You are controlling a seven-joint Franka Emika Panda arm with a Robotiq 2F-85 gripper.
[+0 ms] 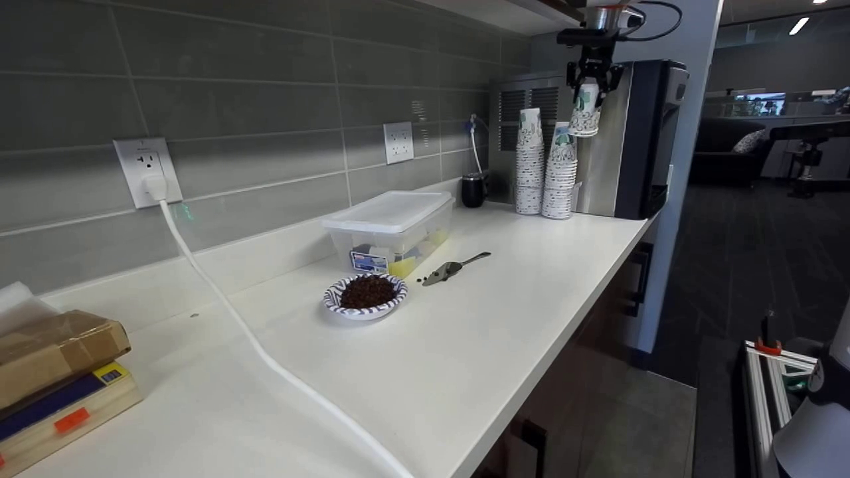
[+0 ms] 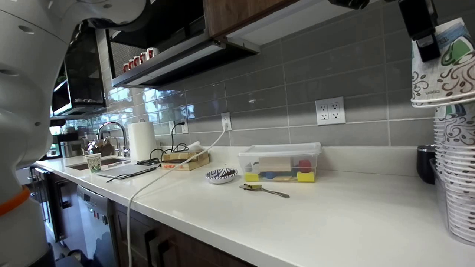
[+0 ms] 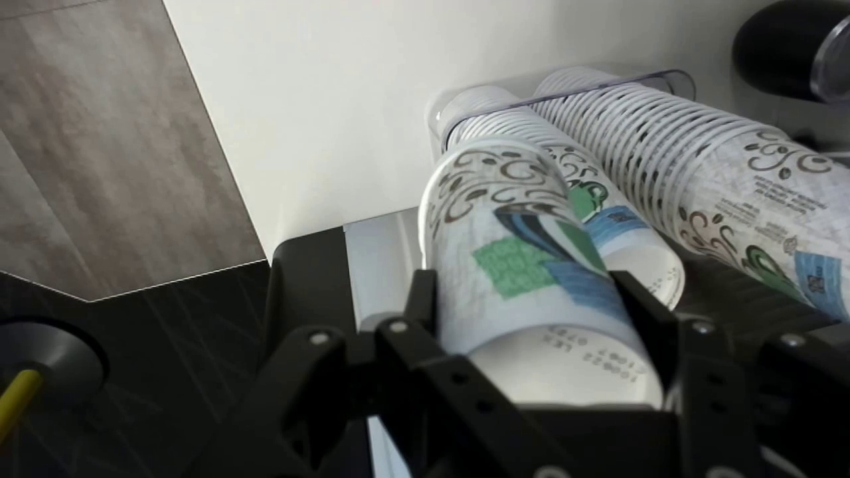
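Note:
My gripper (image 1: 594, 81) is shut on an upside-down paper cup (image 1: 586, 119) with a brown swirl and green print, held above the counter at the far end. In the second exterior view two rims show at the bottom of the held cup (image 2: 443, 84), so a second cup may be nested with it. The wrist view has the cup (image 3: 526, 255) between the fingers, its base facing the camera. Just beside and below it stands the shorter stack of cups (image 1: 560, 179); a taller stack (image 1: 529, 163) is to its left.
A steel and black machine (image 1: 645, 135) stands behind the stacks. Along the counter are a black tumbler (image 1: 473, 191), a lidded clear bin (image 1: 390, 223), a patterned bowl (image 1: 366, 296) of dark brown bits and a metal server (image 1: 450, 271). The counter's front right is bare.

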